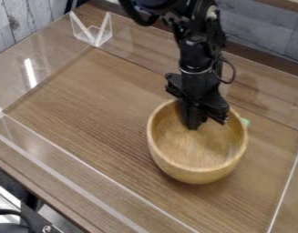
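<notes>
A large tan bowl (194, 157) sits on the wooden table, right of centre in the camera view. My black gripper (200, 116) reaches down from the top to the bowl's far part, its tip over the rim and partly inside. It looks shut; whether anything thin is between its fingers is hidden.
The wooden table (84, 118) is clear to the left and in front. A clear plastic stand (93, 27) is at the back left. A small pale green object (243, 123) shows just behind the bowl's right side. Table edges run along the left and back.
</notes>
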